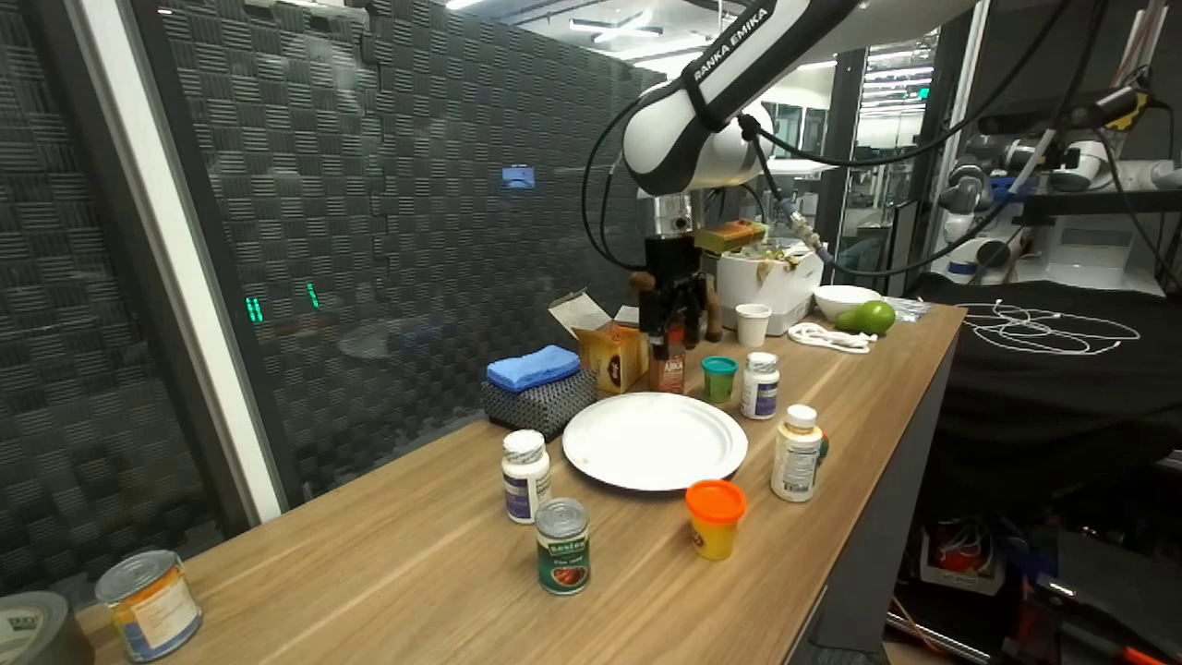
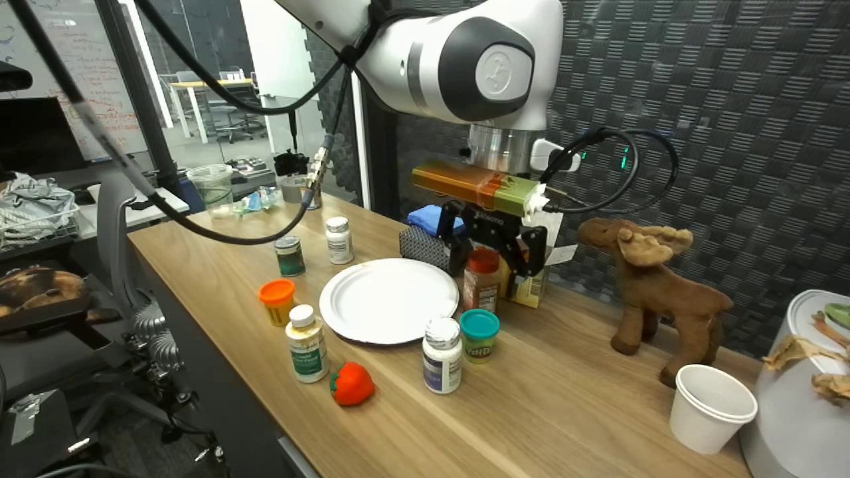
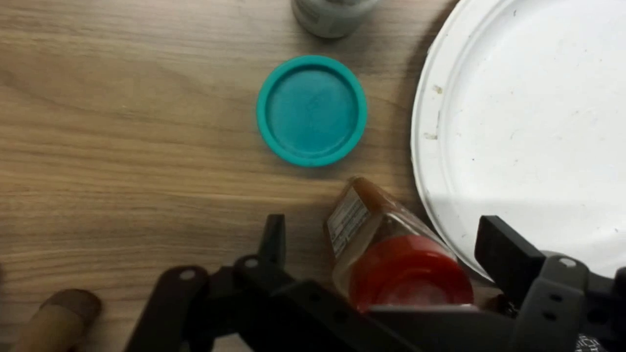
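Note:
A clear bottle with reddish contents and a red cap [image 3: 411, 273] stands upright on the table, close to the rim of the white plate [image 3: 528, 117]. My gripper is above this bottle, its fingers parted widely, with the cap lying between the two fingers in the wrist view. In exterior view 2 the gripper [image 2: 494, 267] reaches down around the top of the red-capped bottle [image 2: 481, 285]. Whether either finger touches the bottle cannot be made out. Beside the bottle stands a green tub with a teal lid [image 3: 312, 111].
Behind the bottle are an open yellow box [image 1: 616, 356] and a dark block topped by a blue cloth [image 1: 534, 367]. A white pill bottle [image 2: 442, 356] stands near the teal-lidded tub. The plush moose [image 2: 665, 295] occupies the wall side. Bare table lies around the front cans.

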